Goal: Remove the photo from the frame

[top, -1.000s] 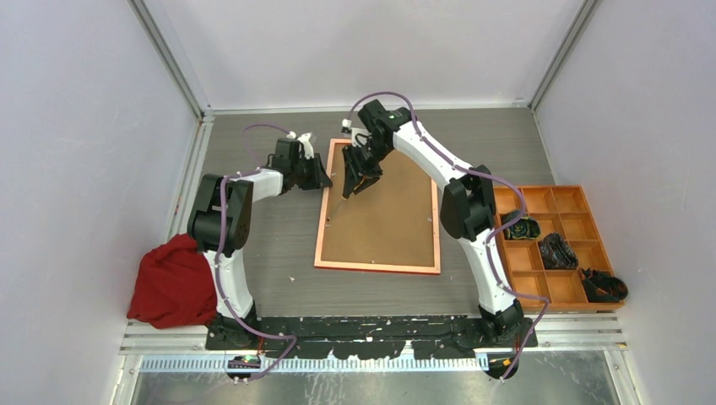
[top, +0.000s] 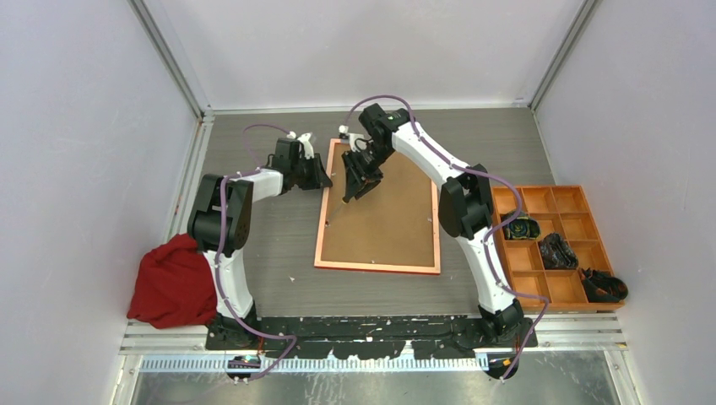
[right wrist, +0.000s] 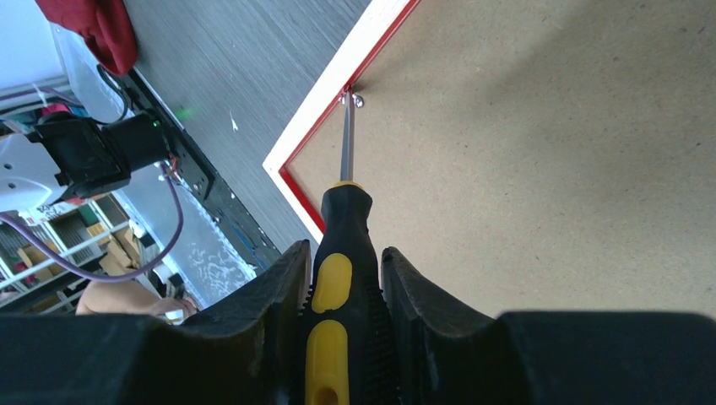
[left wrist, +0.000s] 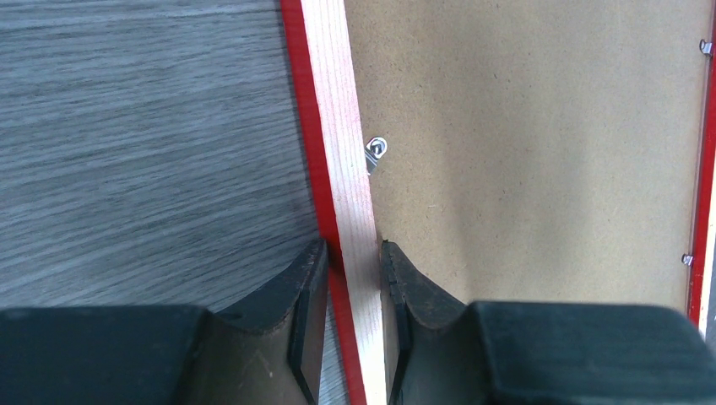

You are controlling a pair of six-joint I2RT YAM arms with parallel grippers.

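Note:
The picture frame (top: 378,268) lies face down on the table, its brown backing board (top: 384,219) facing up. In the left wrist view, my left gripper is shut on the frame's left rail (left wrist: 339,118). A metal clip (left wrist: 376,148) sits on that rail's inner edge. My right gripper is shut on a yellow and black screwdriver (right wrist: 348,202). The screwdriver's tip reaches a clip (right wrist: 358,100) at the rail's inner edge; whether it is wedged under the clip I cannot tell. Any photo is hidden under the board.
An orange compartment tray (top: 528,291) with several dark bundles stands at the right. A red cloth (top: 175,283) lies at the left. Further clips (left wrist: 687,259) line the frame's opposite rail. Bare table (top: 283,287) surrounds the frame.
The right gripper has shifted very slightly, with the screwdriver staying by the same clip. The left gripper and the frame have not visibly moved.

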